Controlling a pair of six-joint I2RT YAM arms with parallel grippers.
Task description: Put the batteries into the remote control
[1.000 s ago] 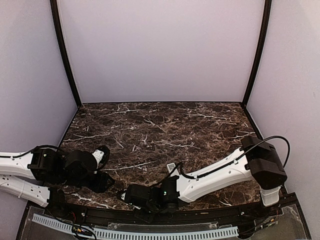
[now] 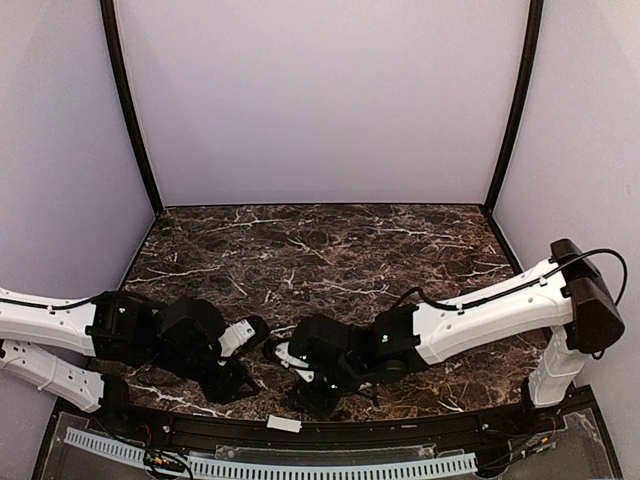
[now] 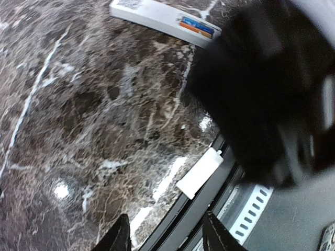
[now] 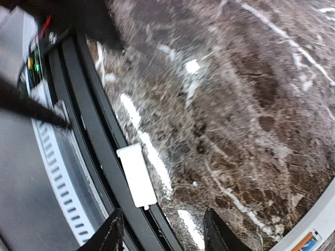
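Observation:
The white remote [image 3: 152, 15] shows blue and orange batteries in its compartment in the left wrist view; part of the remote [image 4: 296, 235] appears at the lower right of the right wrist view. A white battery cover [image 2: 284, 423] lies at the table's front edge. My left gripper is open over the table, empty. My right gripper hangs above and near the cover, its fingers apart with nothing between them. In the top view the arms hide the remote.
The dark front rail [image 2: 450, 425] and a perforated strip [image 2: 350, 464] border the table. The marble surface [image 2: 310, 250] is clear at the back. The two grippers are close together, with the right arm's body filling the upper right of the left wrist view.
My right arm has risen and moved right and back, uncovering the white cover at the front edge. My left gripper has moved right, toward the middle.

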